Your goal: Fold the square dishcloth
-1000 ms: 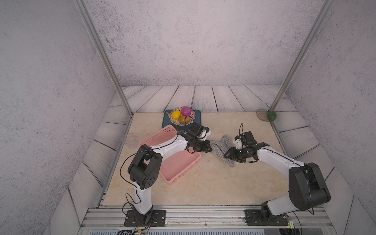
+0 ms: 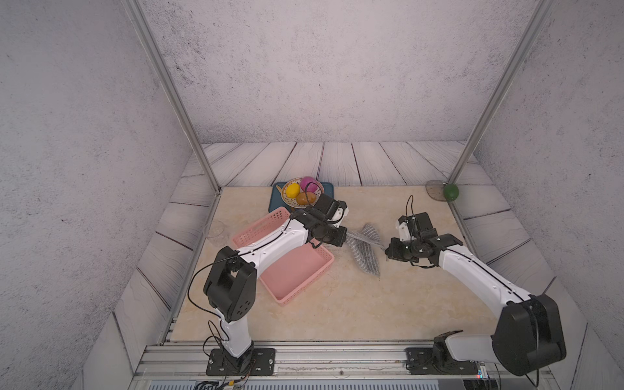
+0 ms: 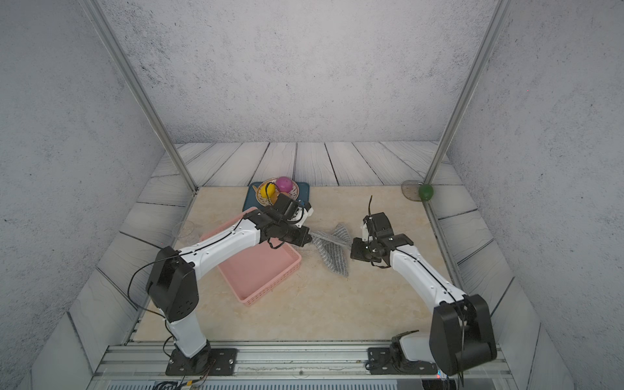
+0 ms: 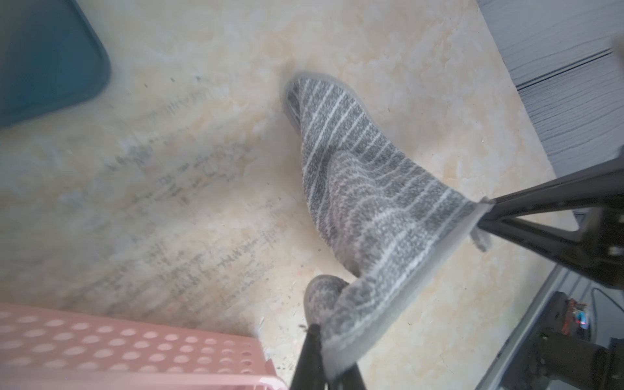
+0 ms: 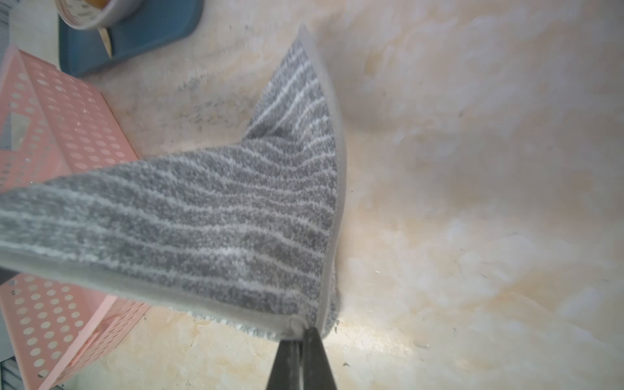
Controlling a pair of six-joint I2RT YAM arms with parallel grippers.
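Observation:
The grey dishcloth (image 2: 365, 251) with white stripes is stretched between my two grippers above the table's middle. In the left wrist view, my left gripper is shut on one corner of its pale hem. My right gripper is shut on another corner, which shows at its fingertips in the right wrist view. Between them the hem runs nearly straight, while the rest of the dishcloth (image 5: 227, 214) hangs in loose folds toward the tabletop. The cloth's lower part is partly hidden behind its own folds.
A pink basket (image 3: 250, 301) stands under and beside my left arm. Behind it lies a blue tray (image 2: 329, 189) with a bowl of toy fruit. A green ball (image 2: 450, 191) sits at the far right edge. The table's front right is clear.
Both grippers have risen, and the right one has moved outward to the right. The cloth's upper edge between them has drawn taut and lifted.

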